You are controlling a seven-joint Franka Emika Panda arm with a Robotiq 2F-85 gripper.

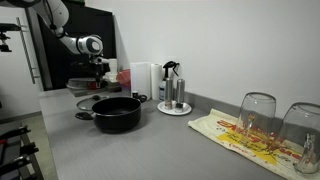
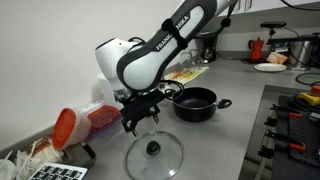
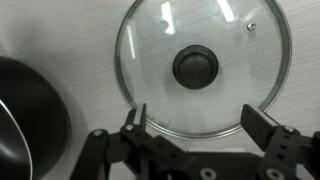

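Observation:
A round glass lid with a black knob lies flat on the counter, beside a black pot. In exterior view 1 the lid is at the left of the pot, partly behind its handle. My gripper is open above the lid, its two fingers wide apart with nothing between them. From above, the knob appears just beyond the fingertips, roughly centred between them. The second exterior view has the gripper hanging over the lid's far side, clear of the glass.
The pot stands close on the left in the wrist view. Farther along the counter are a plate with grinders, a paper towel roll, and two upturned glasses on a yellow cloth. Red-lidded containers crowd the lid's far side. The front of the counter is bare.

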